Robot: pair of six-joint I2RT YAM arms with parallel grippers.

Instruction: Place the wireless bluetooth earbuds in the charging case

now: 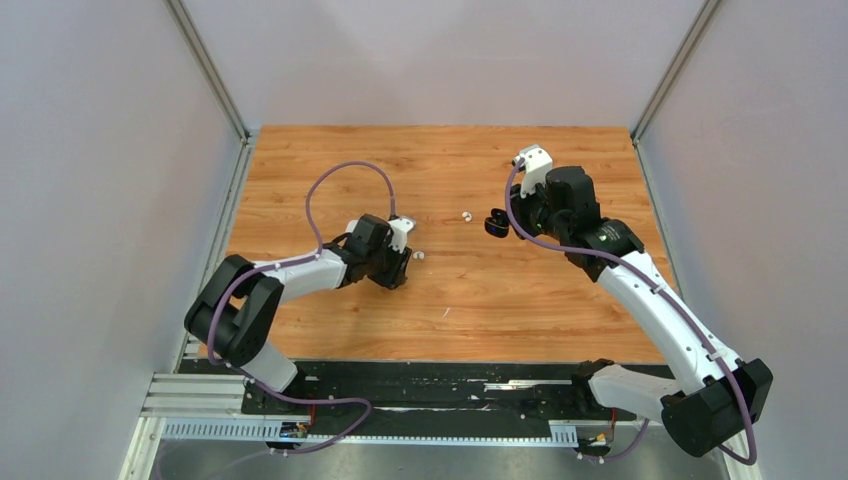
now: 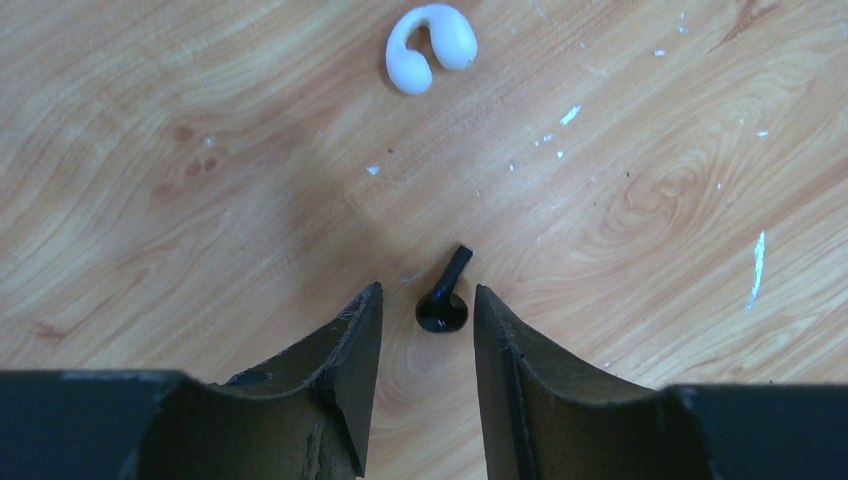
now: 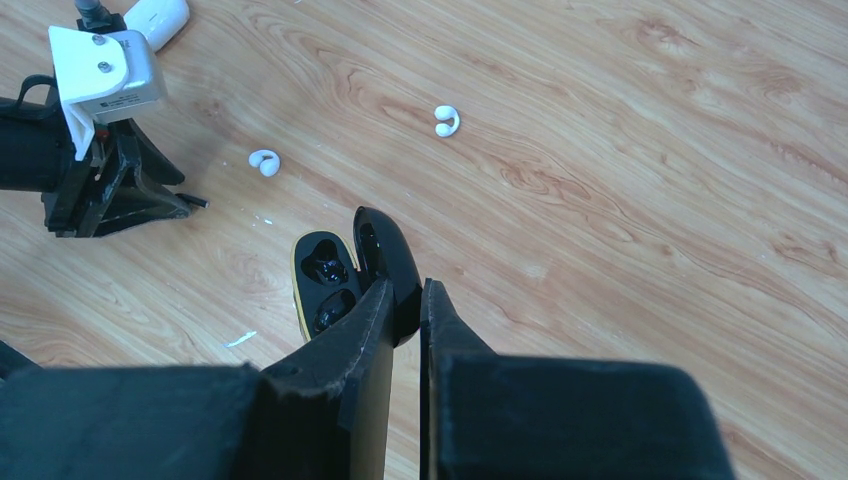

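A small black earbud with a short stem lies on the wood table. My left gripper is low over it, part open, with one finger on either side and bare gaps between fingers and earbud. In the top view the left gripper hides that earbud. The black charging case has its lid up and two dark hollows showing. My right gripper is shut on the case at its lid side. From above, the case hangs at the right gripper, left of its fingers.
Two white curved clips lie on the table, one near the left gripper and another white clip farther off. A white rounded object sits behind the left gripper. The table's right side is clear.
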